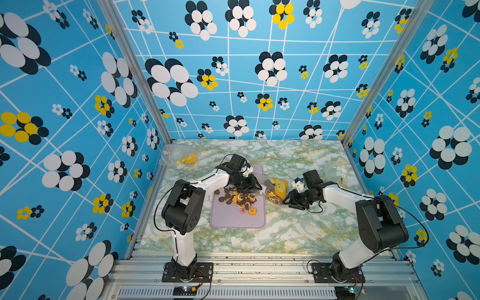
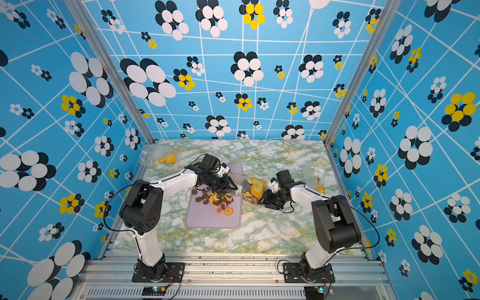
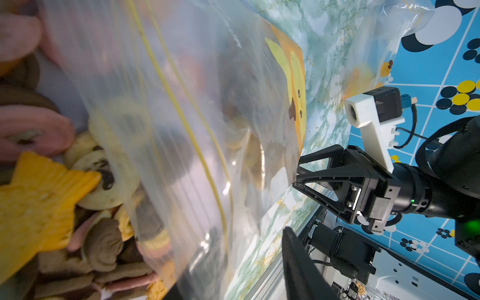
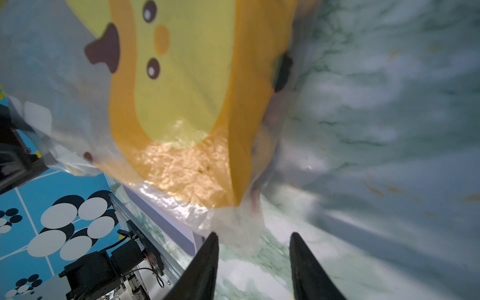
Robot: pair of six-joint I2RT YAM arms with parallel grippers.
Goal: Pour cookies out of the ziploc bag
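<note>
The clear ziploc bag [image 1: 279, 185] with a yellow and orange animal face lies at the right edge of the lavender tray [image 1: 237, 220], some cookies still inside it. Its zip mouth, with yellow lines, reaches over the tray in the left wrist view. Loose cookies [image 1: 239, 198] are heaped on the tray. My left gripper is open at the bag's mouth side, the film by one blurred finger. At the bag's closed end, my right gripper is open too, a lower corner of film hanging just ahead of its parted fingertips; whether it reaches between them is unclear.
Another clear bag with yellow on it [image 1: 180, 155] lies at the back left corner. A further clear bag [image 2: 314, 176] sits at the back right, behind my right arm. The front of the marbled table [image 1: 305, 232] is bare.
</note>
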